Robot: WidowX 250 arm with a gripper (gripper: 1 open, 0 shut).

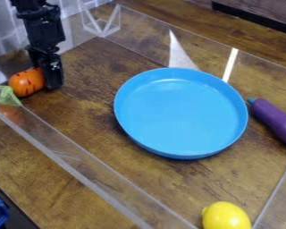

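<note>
My black gripper (46,74) reaches down at the upper left, its fingers low around an orange carrot (26,83) with a green top (1,95), beside the clear wall. The gripper appears shut on the carrot, though the far finger is hard to make out.
A large blue plate (179,113) fills the middle right. A purple eggplant (272,119) lies at the right, a yellow lemon (224,216) at the bottom right. Clear low walls border the wooden surface (121,179). A blue object shows at the bottom left corner.
</note>
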